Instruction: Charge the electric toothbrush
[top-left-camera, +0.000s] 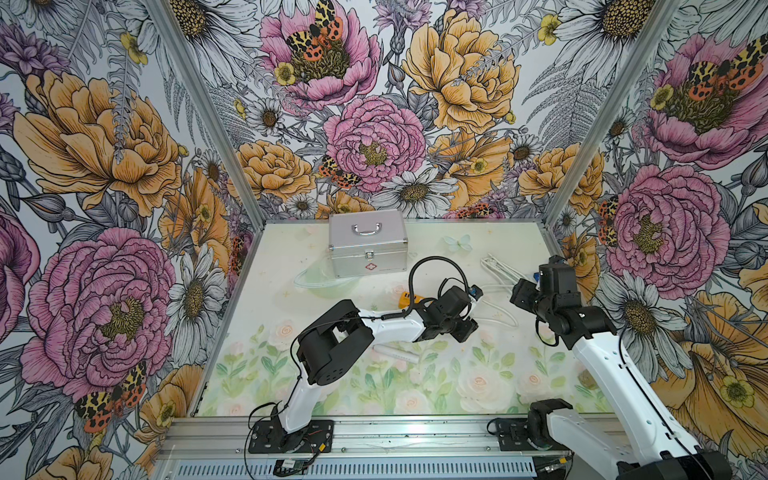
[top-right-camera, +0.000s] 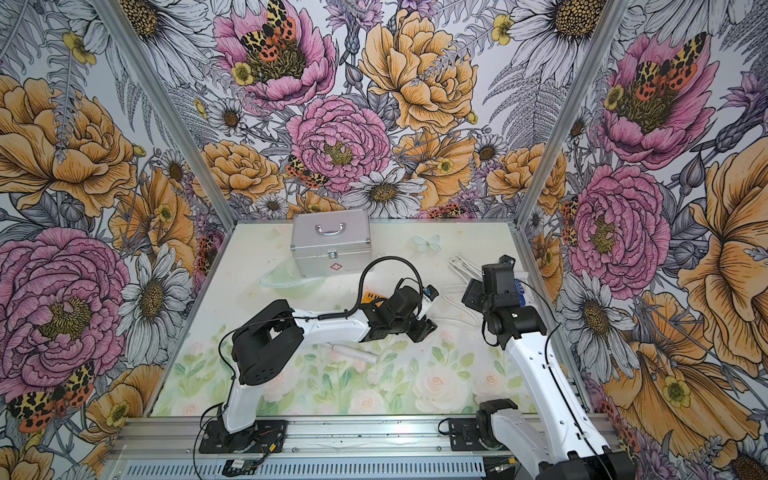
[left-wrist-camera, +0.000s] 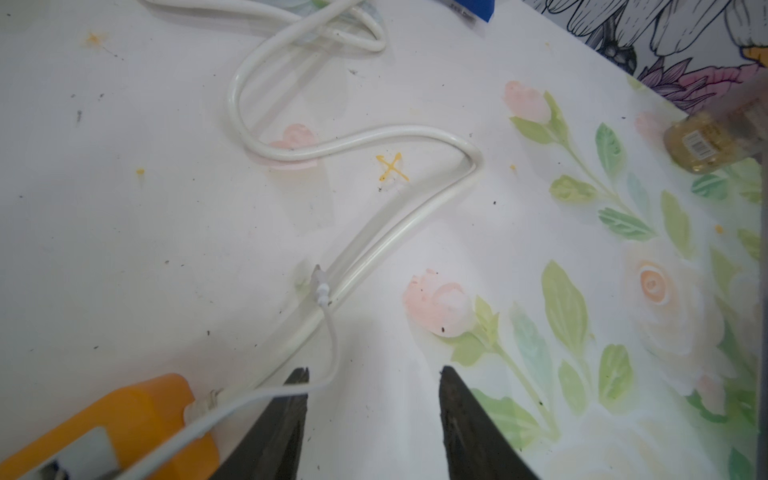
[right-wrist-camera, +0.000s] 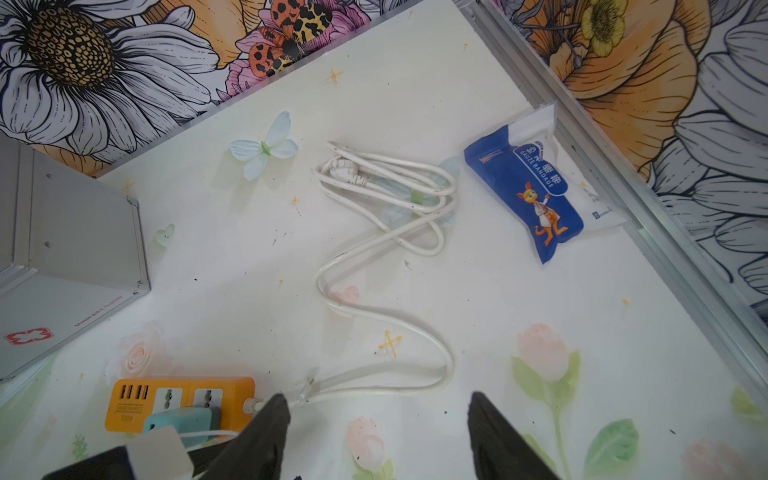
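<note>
An orange power strip carries a teal plug with a thin white cable, whose small connector (left-wrist-camera: 321, 288) shows in the left wrist view. A white stick-like object (top-left-camera: 396, 353), probably the toothbrush, lies in front of the left arm. My left gripper is over the table beside the strip, open, with the thin cable crossing by its left finger and nothing clearly gripped. My right gripper hangs higher at the table's right, open and empty.
A silver case (top-left-camera: 368, 248) stands at the back left. A coiled white cord (right-wrist-camera: 384, 180) and blue bandage pack (right-wrist-camera: 520, 180) lie at the back right. A small jar (left-wrist-camera: 700, 144) sits near the right wall. The left front is clear.
</note>
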